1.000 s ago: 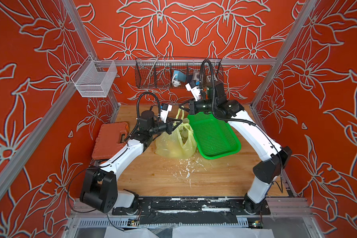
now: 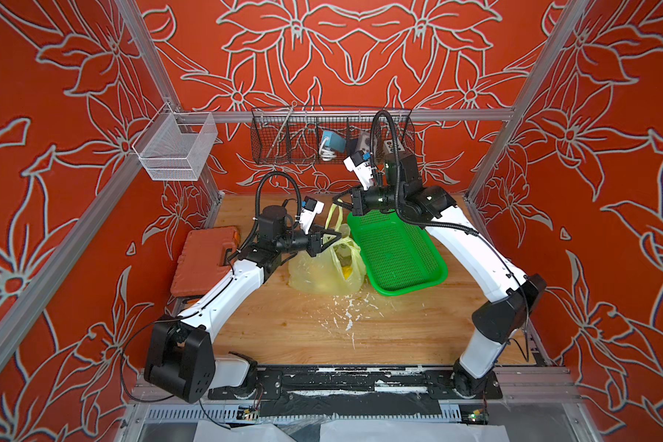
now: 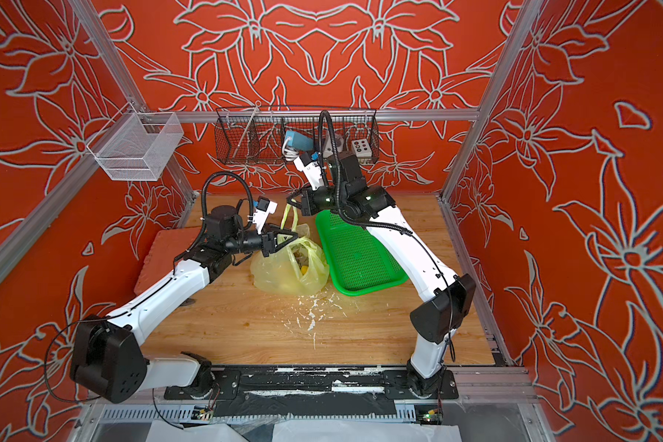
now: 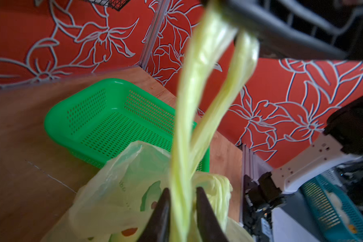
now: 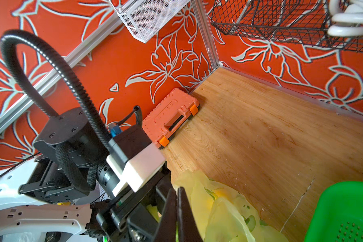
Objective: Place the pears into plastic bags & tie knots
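Observation:
A thin yellow plastic bag (image 2: pixel 313 274) stands on the table, its mouth facing right, with yellow and brownish contents (image 2: pixel 347 271) partly showing; single pears cannot be made out. My right gripper (image 2: pixel 334 201) is shut on a bag handle (image 3: pixel 289 218), which is drawn upward above the bag. Lower down, my left gripper (image 2: pixel 339 234) is beside the bag's mouth. In the left wrist view, its dark fingers (image 4: pixel 159 215) stand apart with the twisted handle strip (image 4: pixel 183 161) running between or just beyond them. In the right wrist view, the right fingers (image 5: pixel 182 213) are together.
An empty green basket (image 2: pixel 443 274) lies right of the bag, close to it. An orange case (image 2: pixel 202 261) rests at the left. White scraps (image 2: pixel 342 313) litter the table in front of the bag. Bare table (image 2: pixel 287 335) extends across the front.
My left gripper has shifted slightly toward the table's front, and its fingers have narrowed beside the handle. My right gripper has held nearly still with the handle.

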